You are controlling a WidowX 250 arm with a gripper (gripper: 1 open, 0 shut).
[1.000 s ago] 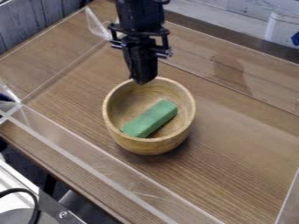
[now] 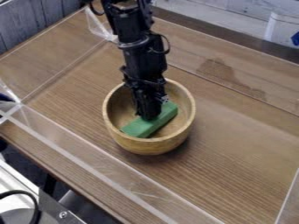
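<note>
A round wooden bowl (image 2: 176, 136) sits on the wooden table, holding a green rectangular block (image 2: 138, 128). My black gripper (image 2: 149, 110) reaches down from the top into the bowl, its tip at the upper part of the block. The dark fingers overlap, so I cannot tell how far open they are or whether they grip the block.
The wooden table (image 2: 233, 149) is clear to the right and left of the bowl. Clear plastic edging runs along its left and front sides, with a dark gap and a white object with a black cable at the lower left.
My gripper has come down from above and behind the bowl into it, at the green block. The bowl and block look to be in the same place.
</note>
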